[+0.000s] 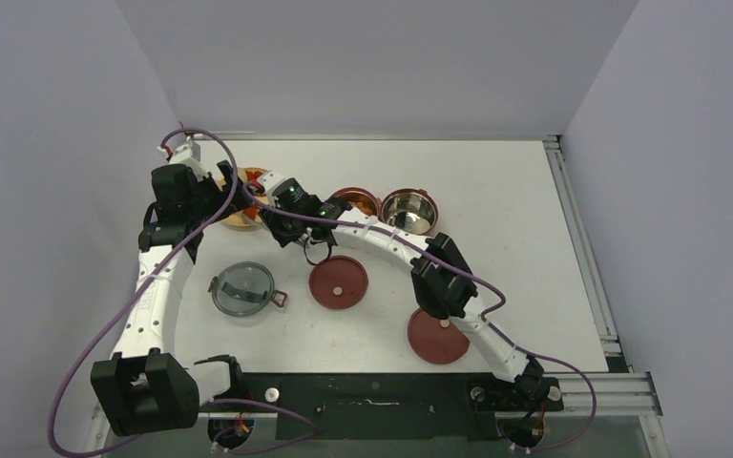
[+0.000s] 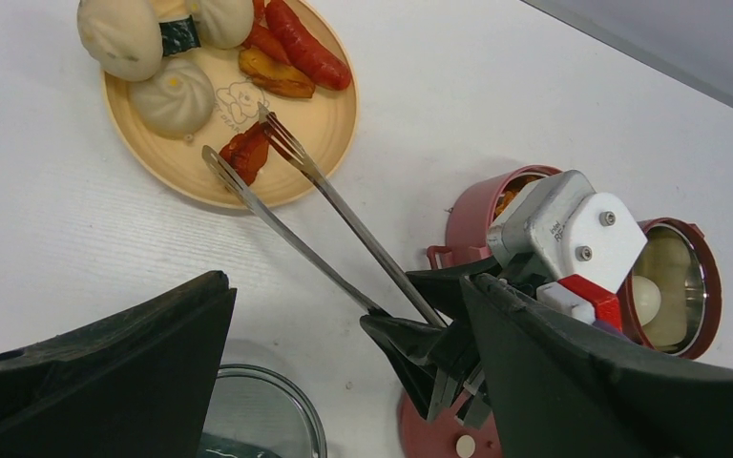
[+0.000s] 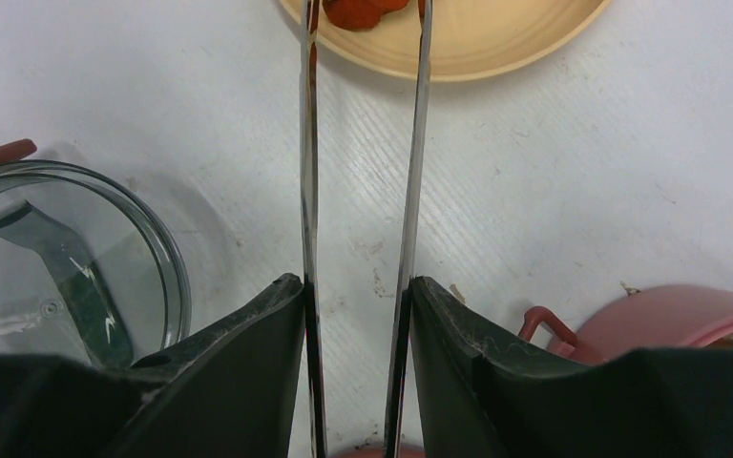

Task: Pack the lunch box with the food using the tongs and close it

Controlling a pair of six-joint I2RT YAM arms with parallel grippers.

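Observation:
A tan plate (image 2: 134,114) at the back left carries white buns (image 2: 170,100), a sausage (image 2: 313,46), potato wedges (image 2: 272,72) and a red-brown piece (image 2: 246,153). My right gripper has long metal tongs, standing open over that piece at the plate's near edge. My left gripper (image 1: 235,189) hangs open above the plate; its wide black fingers frame the left wrist view. Pink pots (image 2: 466,227) stand right of the plate, one with food inside, another (image 2: 687,296) with a pale round item.
A glass lid (image 1: 243,288) lies at the front left. Two red lids (image 1: 337,272) (image 1: 436,343) lie in front of the pots and at the front right. The table's right side is otherwise clear.

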